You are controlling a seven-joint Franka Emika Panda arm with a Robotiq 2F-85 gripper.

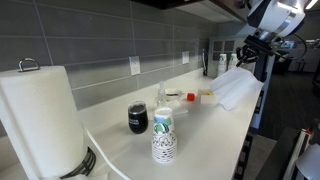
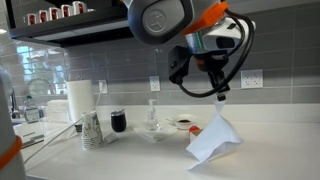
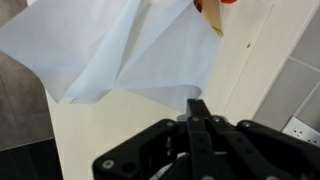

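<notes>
A white paper sheet, like a paper towel, hangs in the air above the far part of the counter. My gripper is shut on one corner of it, and the sheet spreads away from the fingertips in the wrist view. From the second exterior view, the gripper points down with the sheet draped below it, its lower edge close to the counter. Whether that edge touches the surface I cannot tell.
On the white counter stand a paper towel roll, a stack of cups, a black tumbler and a clear bottle. A red object lies near the back wall. The front middle is bare.
</notes>
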